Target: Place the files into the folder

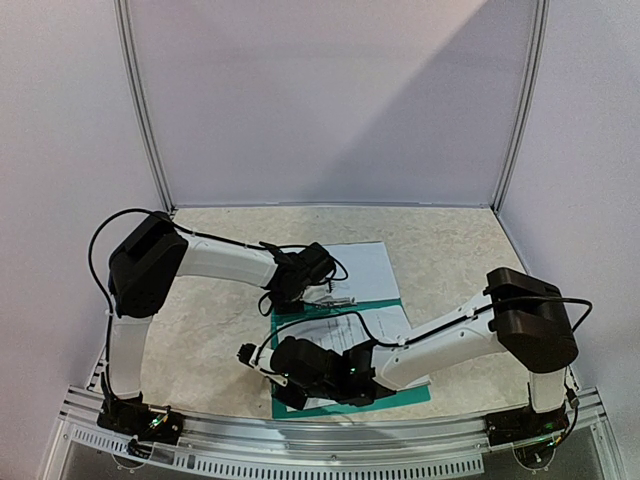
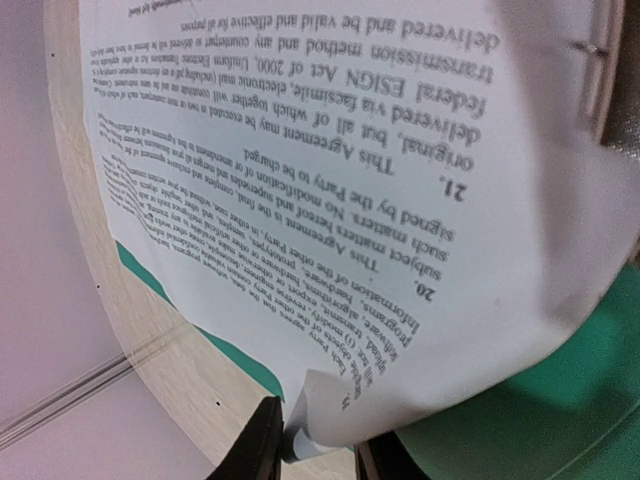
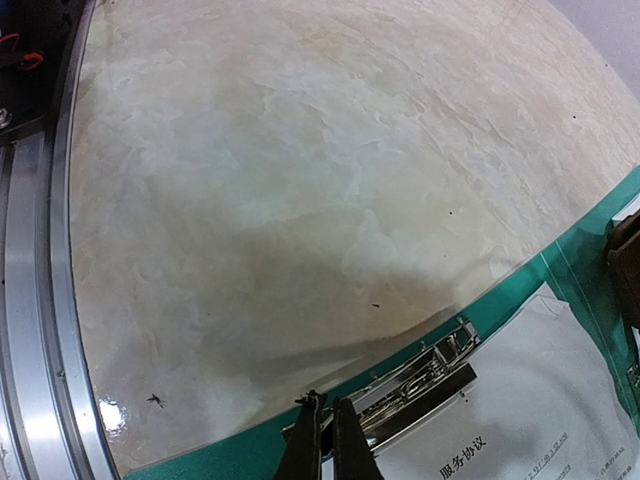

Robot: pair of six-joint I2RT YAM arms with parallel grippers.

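The green folder (image 1: pixel 410 396) lies open, with a metal clip (image 3: pixel 425 385) along one edge and a printed sheet (image 3: pixel 520 420) at it. Another printed paper (image 2: pixel 300 180) fills much of the left wrist view, its lower edge curled up off the green cover. My left gripper is part open at that paper's corner, which bends up between the fingers; it does not look clamped. In the right wrist view my right gripper is shut right by the clip, nothing visible between its fingers. The top view hides both sets of fingertips.
Bare marbled table (image 3: pixel 280 180) spreads out beside the folder's clip edge. A metal rail (image 1: pixel 320 430) runs along the table's near side, close to the folder. Both arms reach over the folder and cover parts of it.
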